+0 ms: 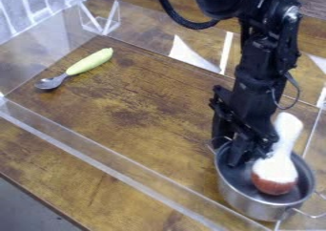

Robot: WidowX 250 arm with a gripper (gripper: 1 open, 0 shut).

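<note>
A steel pot [245, 199] with wire handles sits at the bottom right of the camera view. A white-handled object with a reddish-brown round end [275, 178] leans in it, handle sticking up to the right. My black gripper [237, 154] reaches down into the pot's left and back part, beside that object; its fingertips are partly hidden, and I cannot tell how far apart they are or whether anything is between them.
A spoon with a pale green handle [87, 63] lies at the upper left. The middle and front left of the wooden table [114, 139] are clear. Clear plastic walls border the work area.
</note>
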